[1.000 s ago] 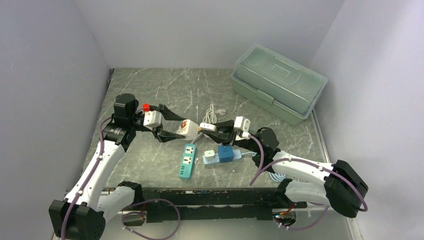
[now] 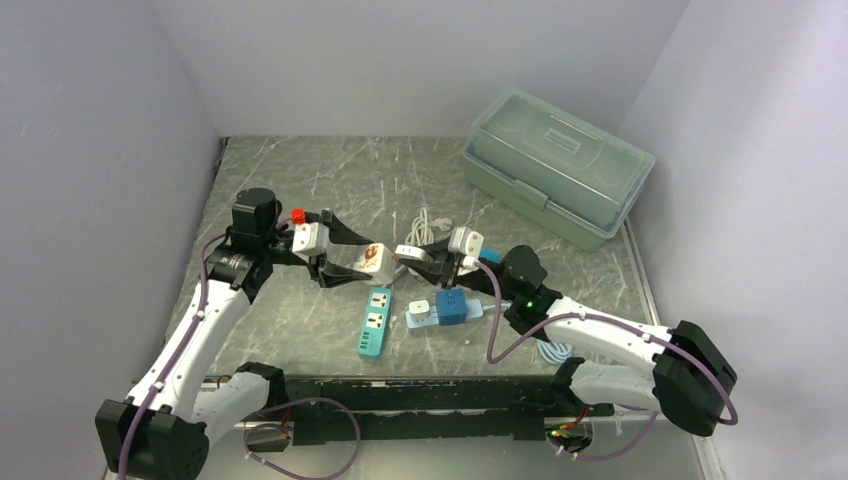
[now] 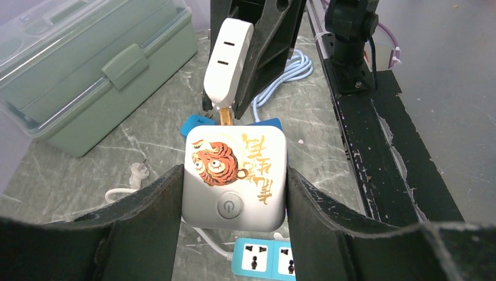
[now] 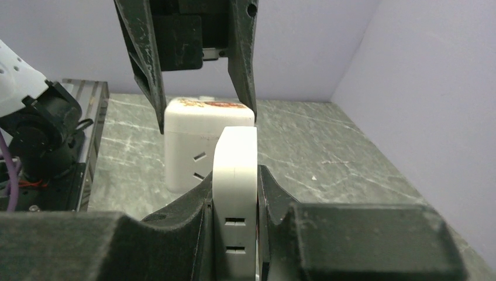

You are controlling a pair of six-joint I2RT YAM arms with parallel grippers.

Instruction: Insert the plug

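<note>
My left gripper is shut on a white cube socket (image 3: 234, 164) with a tiger print and a power button, held up over the middle of the table. Just beyond it, my right gripper is shut on a slim white plug body (image 4: 234, 164) with slots; its gold prongs (image 3: 226, 117) point at the cube's far side, very close to it. Whether the prongs touch or enter the cube cannot be told; the cube hides their ends.
A teal power strip (image 2: 374, 322), a pale blue strip (image 2: 428, 318) with a blue cube (image 2: 451, 306), and coiled cables lie below. A green translucent box (image 2: 555, 165) stands at the back right. The table's back left is clear.
The right arm's wrist has shifted and turned slightly, its purple cable swinging left and down. The left gripper with the cube has moved very slightly down and right.
</note>
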